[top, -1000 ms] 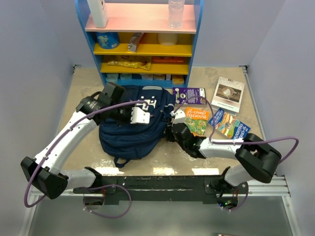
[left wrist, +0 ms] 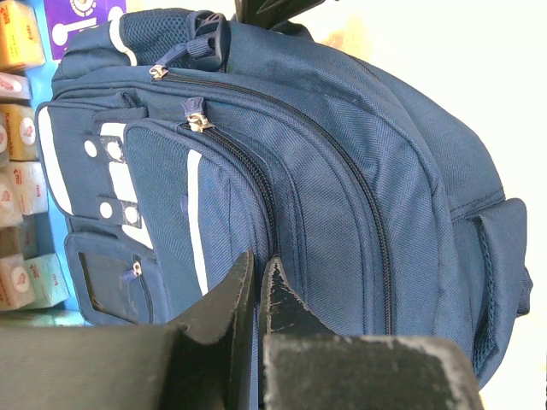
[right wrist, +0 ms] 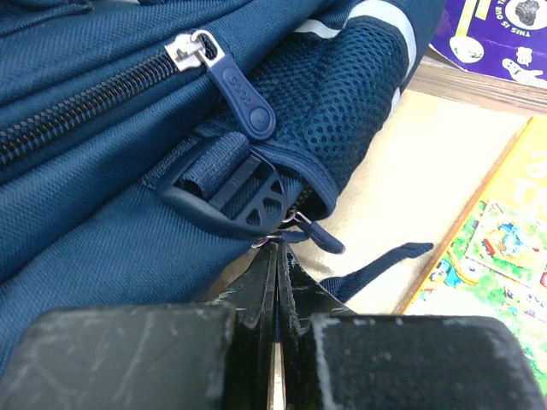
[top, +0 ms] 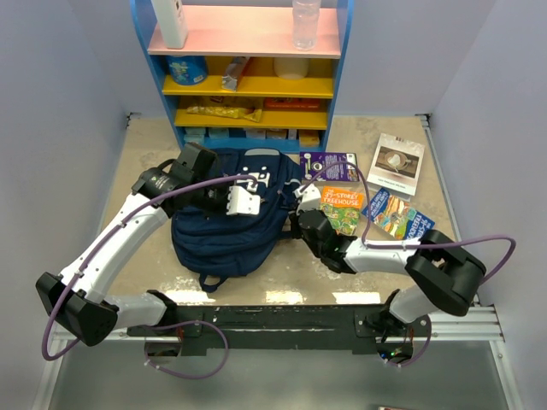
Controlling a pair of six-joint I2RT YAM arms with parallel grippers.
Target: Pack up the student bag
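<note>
The navy backpack (top: 226, 243) lies on its back on the beige table, front side up. My left gripper is shut on a fold of the bag's front cloth, beside the small pocket's zip. At the bag's right side my right gripper is shut, with nothing clearly between its fingers. Its tips touch or nearly touch a short dark pull tab (right wrist: 321, 237) beneath the plastic strap buckle (right wrist: 224, 190). A large zip pull (right wrist: 242, 96) lies on the main zip above that buckle. The bag's inside is hidden.
Right of the bag lie a purple book (top: 328, 166), an orange-and-green book (top: 341, 210), a blue book (top: 398, 215) and a white book (top: 397, 163). Behind stands a shelf (top: 248, 84) with packets and bottles. Bare table shows in front of the books.
My right gripper is a little higher and further back than it was. The left arm and the bag's main body look unmoved.
</note>
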